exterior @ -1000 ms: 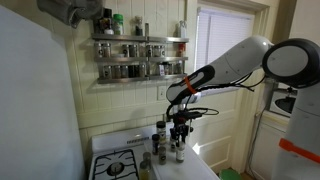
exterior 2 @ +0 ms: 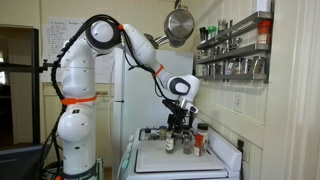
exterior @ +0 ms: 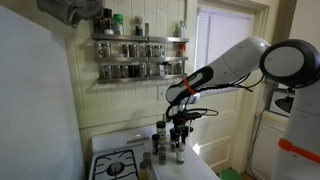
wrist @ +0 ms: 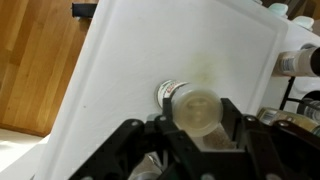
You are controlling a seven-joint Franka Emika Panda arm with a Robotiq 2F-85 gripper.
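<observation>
A bottle or jar with a round tan cap (wrist: 197, 111) is between the fingers of my gripper, which is shut on it. From above, the cap hides most of its body; a white label shows at its left edge. In exterior view 1 the jar (exterior: 180, 153) is upright below the gripper, over the white counter. The same jar (exterior 2: 170, 145) appears under the gripper in exterior view 2. Whether its base touches the counter cannot be told.
Several jars and bottles stand close by, including a red-capped one (exterior 2: 202, 131) near the wall. The stove (exterior: 115, 167) is left of the counter. Spice shelves (exterior: 140, 60) hang above. Bare counter (wrist: 110, 95) lies left of the jar in the wrist view.
</observation>
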